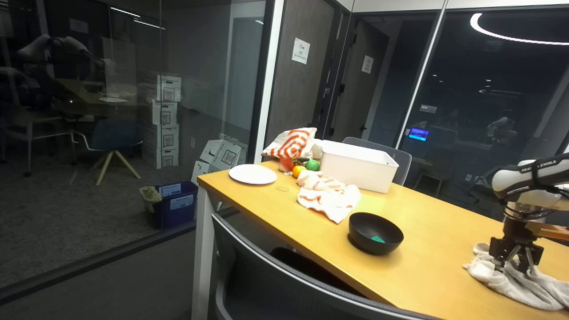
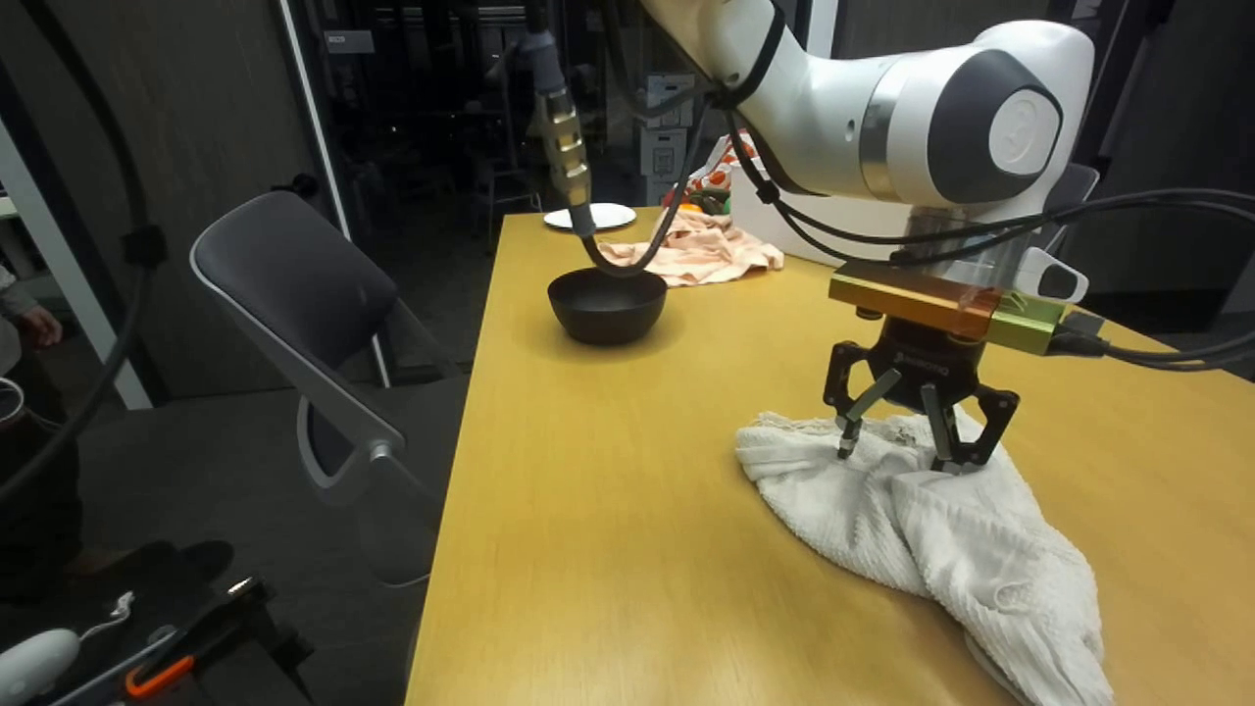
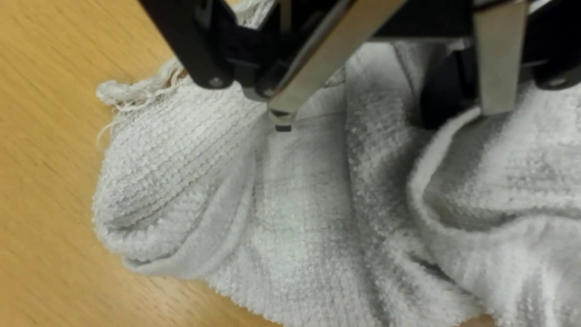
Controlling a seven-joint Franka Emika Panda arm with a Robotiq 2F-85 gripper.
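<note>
A crumpled white towel (image 2: 988, 565) lies on the table's near right part, its frayed corner (image 3: 141, 92) at the left in the wrist view. Over that end of it, pointing down, is my gripper (image 2: 896, 457). Its fingers stand apart, with a finger (image 3: 327, 54) at the left and another at the right. The fingertips are at the cloth's surface, and folds rise between and around them. The right fingertip is partly behind a fold in the wrist view.
A black bowl (image 1: 365, 246) with something green inside stands mid-table. Beyond it are an orange-patterned cloth (image 1: 330, 197), a white bin (image 1: 354, 170), a white plate (image 1: 253, 174) and several fruit-like items. Bare table lies between bowl and towel.
</note>
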